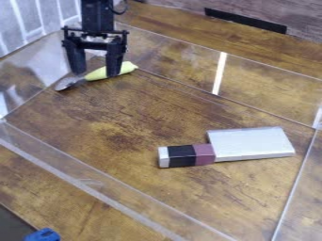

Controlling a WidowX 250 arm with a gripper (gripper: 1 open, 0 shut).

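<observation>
My gripper point(96, 66) hangs at the upper left, open, its two dark fingers pointing down just above a small yellow-handled knife point(111, 72) with a silver blade, which lies on the wooden floor of a clear-walled tray. Whether the fingers touch the handle is unclear. A large cleaver point(250, 143) with a black, purple and silver handle lies at the lower right.
The clear tray walls point(88, 190) surround the work area. The middle of the wooden surface is clear. A blue object point(41, 234) sits at the lower left corner, outside the tray.
</observation>
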